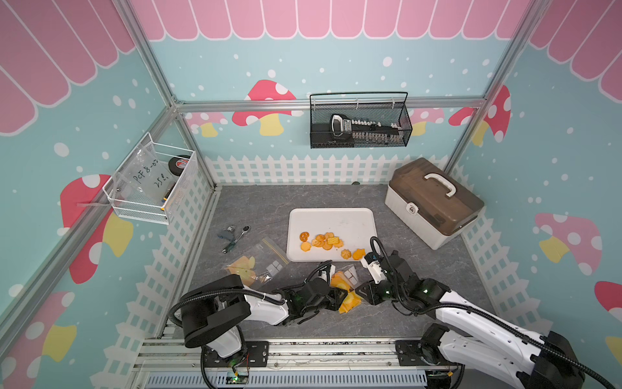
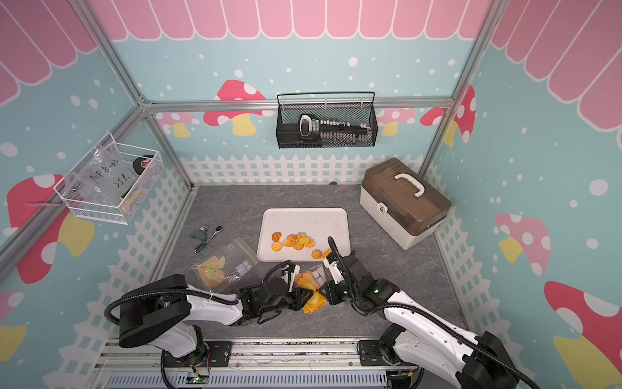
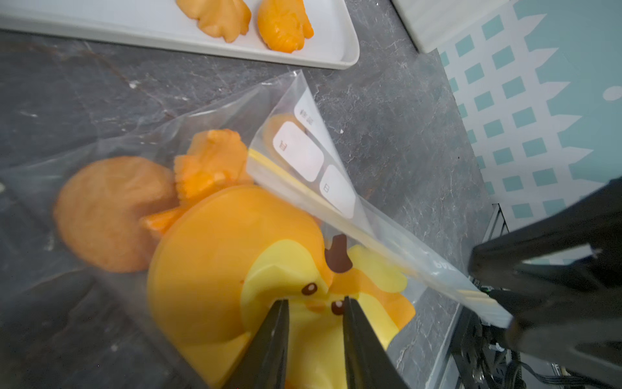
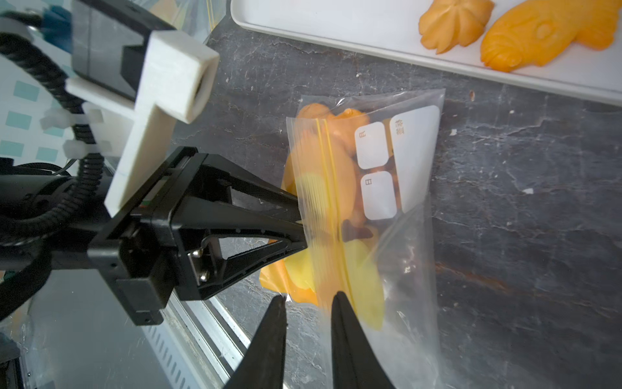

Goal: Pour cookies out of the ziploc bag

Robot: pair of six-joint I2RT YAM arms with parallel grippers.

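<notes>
The ziploc bag [image 4: 408, 246], clear with a yellow bear print and white label boxes, lies on the counter in front of the tray. Orange cookies [image 3: 210, 162] show inside it. My left gripper is over the printed side, its fingertips [image 4: 294, 233] closed at the film by the yellow zip line. How much film they hold is hard to see. My right gripper stands open over the bag's zip end, with a gap between its fingers and the film close below. The white tray [image 1: 330, 217] behind the bag holds several loose cookies [image 1: 320, 241].
A second printed bag [image 1: 243, 269] lies flat to the left. Tools [image 1: 234, 241] rest on the counter behind it. The brown-lidded box [image 1: 434, 201] stands at the back right. The two grippers are close together, with little room between them.
</notes>
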